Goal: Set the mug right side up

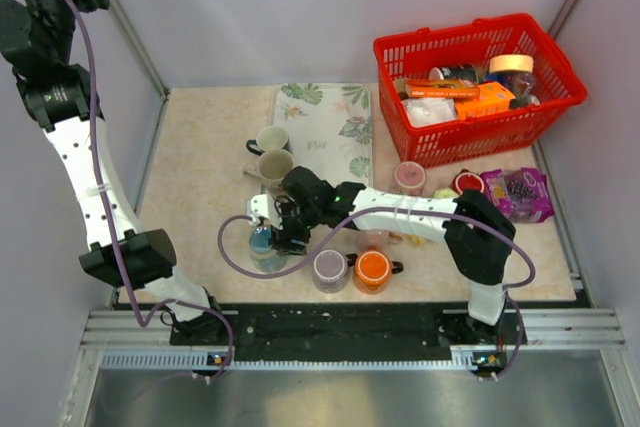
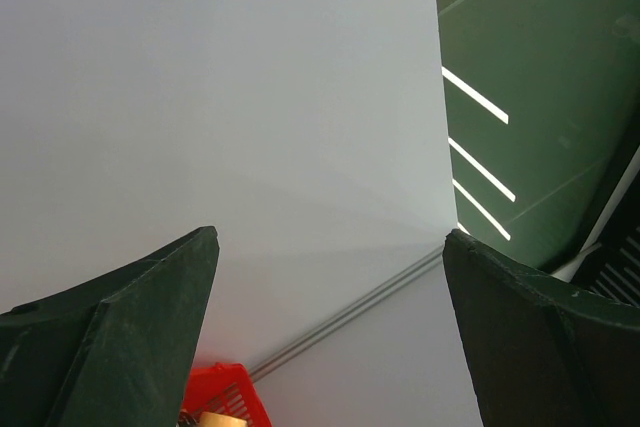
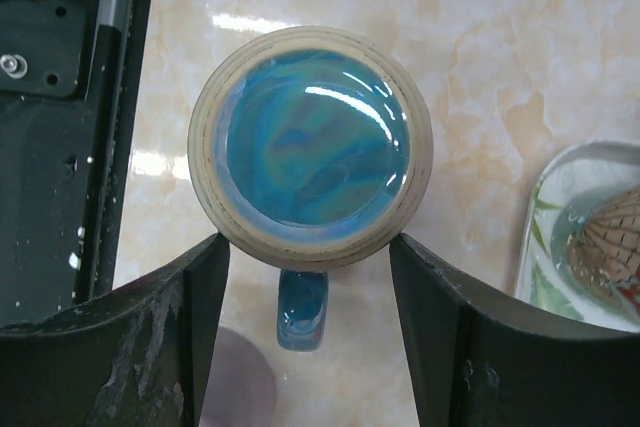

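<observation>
The blue mug (image 1: 267,250) is near the front of the table, left of the other front mugs, partly behind my right gripper (image 1: 288,239). In the right wrist view, the mug (image 3: 315,142) shows a glossy blue round face inside a cream ring; its short blue handle (image 3: 302,309) points between the fingers. My right gripper is shut on the mug, a fingertip against either side. Whether it touches the table cannot be told. High at the left, my left gripper is open and empty, facing the wall.
Close on the right stand a lilac mug (image 1: 331,270) and an orange mug (image 1: 372,269). Cream mugs (image 1: 274,166) sit by the floral tray (image 1: 318,152). A red basket (image 1: 480,142) fills the back right. Bare table lies on the left.
</observation>
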